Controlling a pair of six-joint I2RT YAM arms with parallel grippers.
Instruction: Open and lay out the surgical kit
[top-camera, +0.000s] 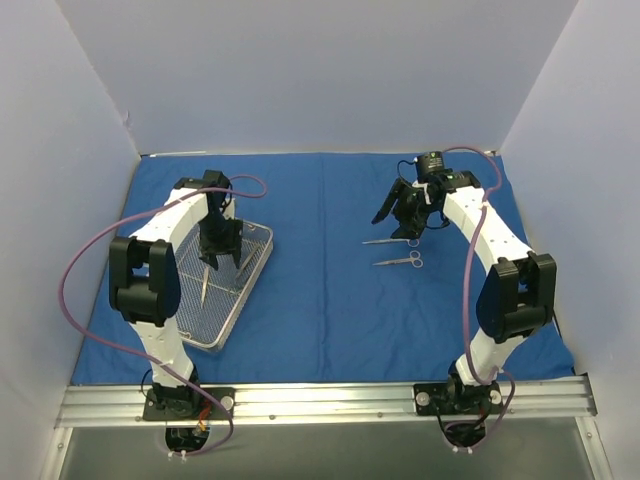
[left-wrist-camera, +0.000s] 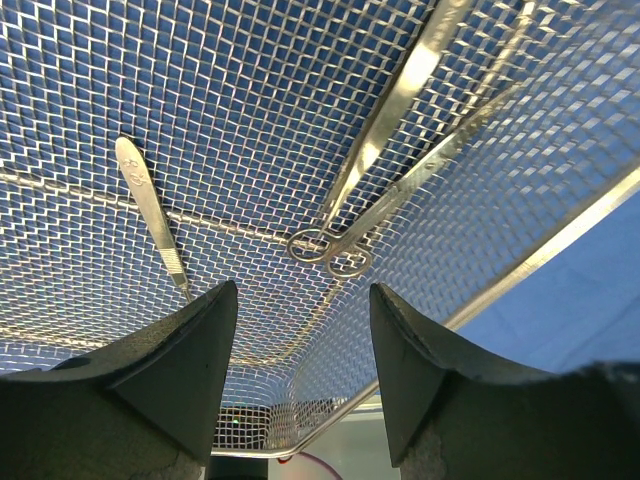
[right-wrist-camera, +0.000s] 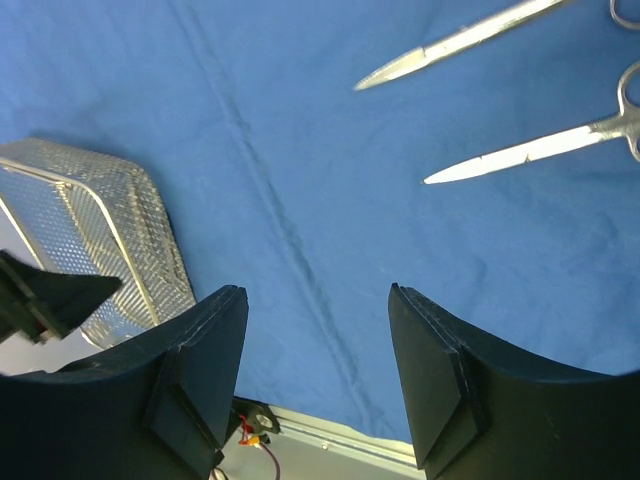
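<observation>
My left gripper (top-camera: 220, 250) hangs open over the wire-mesh tray (top-camera: 235, 325) on the left; in the left wrist view it faces a scissor-handled instrument and a pointed one (left-wrist-camera: 373, 138) lying along the tray's side, and a slim scalpel-like handle (left-wrist-camera: 150, 205) lies apart from them, nothing between the fingers. My right gripper (top-camera: 398, 215) stands open, empty, above two pairs of scissors or similar instruments, the upper (right-wrist-camera: 460, 40) and the lower (right-wrist-camera: 530, 150), laid parallel on the blue cloth at the right.
The blue cloth (top-camera: 320, 310) covers the work surface, its middle and front bare. Pale walls enclose the back and both sides. Pink cables loop over both arms.
</observation>
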